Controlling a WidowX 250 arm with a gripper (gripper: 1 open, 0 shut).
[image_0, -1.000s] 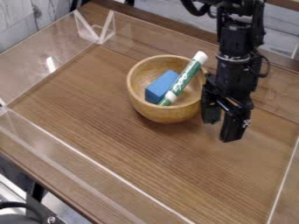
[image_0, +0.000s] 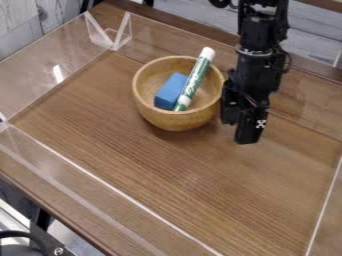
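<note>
A round wooden bowl (image_0: 173, 119) sits on the wooden table (image_0: 147, 190), holding a blue block (image_0: 170, 92) and a white tube with green parts (image_0: 198, 74), which leans over the bowl's rear rim. The black gripper (image_0: 242, 125) hangs low just right of the bowl, close beside it. Its fingers point down near the tabletop, with nothing visible held between them.
The front and left of the table are bare. Clear plastic sheeting lines the left edge, with a clear piece at the back left. A raised edge runs along the back. Dark objects are off the table at the lower left.
The bowl with its contents has shifted a little left and back. The gripper has moved slightly back and left and has turned somewhat.
</note>
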